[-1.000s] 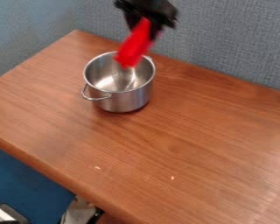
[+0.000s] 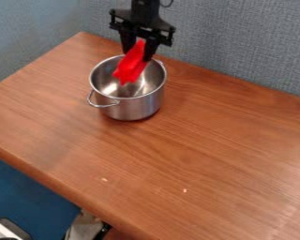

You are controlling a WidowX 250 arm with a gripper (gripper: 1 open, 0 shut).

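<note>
A red object (image 2: 130,66), long and soft-looking, hangs into a steel pot (image 2: 130,105) with a side handle on the left half of the wooden table. Above it, at the back, my black gripper (image 2: 142,39) is shut on the red object's top. The object's lower end is inside the pot's opening; I cannot tell whether it touches the inside.
A grey-blue wall runs behind the table. The right and front of the table are clear. Blue floor shows beyond the table's lower left edge.
My gripper has moved to the left over the pot, carrying the red object.
</note>
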